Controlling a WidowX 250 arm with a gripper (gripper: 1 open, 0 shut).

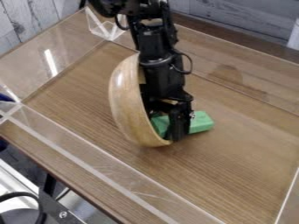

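A tan wooden bowl (133, 102) stands tipped on its side in the middle of the wooden table. My black gripper (172, 120) is down at its inner side, over a green block (197, 124) that lies partly under the bowl and the gripper. The fingers are dark and overlap, so how they stand around the bowl or block is hidden.
The wooden table (222, 184) is clear to the right and in front. Clear plastic edges run along its left part. Dark cables hang past the lower left edge, and a grey plank wall stands at the back.
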